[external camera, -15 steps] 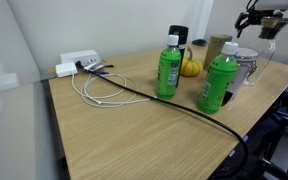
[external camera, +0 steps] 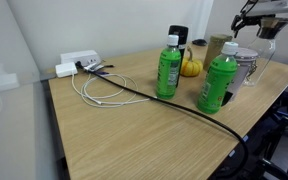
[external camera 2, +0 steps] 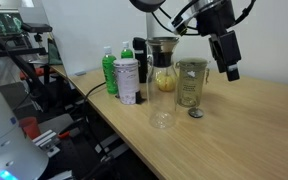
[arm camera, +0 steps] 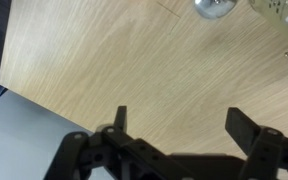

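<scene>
My gripper is open above the wooden table, its two black fingers wide apart with nothing between them. In exterior view 2 the gripper hangs above and to the right of a tall clear jar point(external camera 2: 162, 105) and an olive-gold canister point(external camera 2: 191, 82). A small round metal piece point(external camera 2: 196, 112) lies on the table beside the canister. The wrist view catches this metal piece point(arm camera: 214, 6) at its top edge and part of the canister point(arm camera: 277, 10) in the top right corner. Bare wood lies directly beneath the fingers.
Two green bottles point(external camera: 169, 68), a small orange pumpkin point(external camera: 191, 66) and a pale patterned can point(external camera 2: 129, 80) stand near the jar. A black cable and a white cord point(external camera: 102, 98) lie on the table. The table's right part in exterior view 2 is clear.
The part of the arm at the upper right of exterior view 1 has shifted slightly. The objects on the table have not moved.
</scene>
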